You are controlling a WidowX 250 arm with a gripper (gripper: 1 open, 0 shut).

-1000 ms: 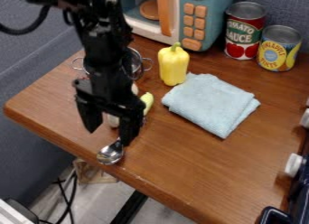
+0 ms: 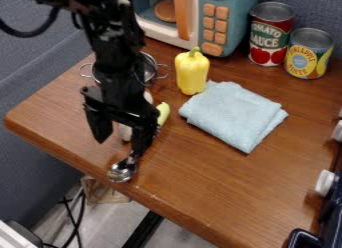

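My black gripper [image 2: 118, 127] hangs low over the left front of the wooden table, above a metal ladle or spoon [image 2: 123, 170] that lies by the front edge. A pale yellow-green object [image 2: 162, 113] and a whitish item, partly hidden, sit behind the gripper. Whether the fingers hold anything is unclear.
A yellow bell pepper [image 2: 191, 73], folded light-blue cloth [image 2: 234, 116], toy microwave [image 2: 215, 22] and two cans [image 2: 270, 37] occupy the back and middle. A dark appliance with white knobs [image 2: 321, 212] borders the right. The right front of the table [image 2: 234, 197] is clear.
The gripper shifted slightly over the last second, staying above the spoon's handle area. The objects on the table look unmoved.
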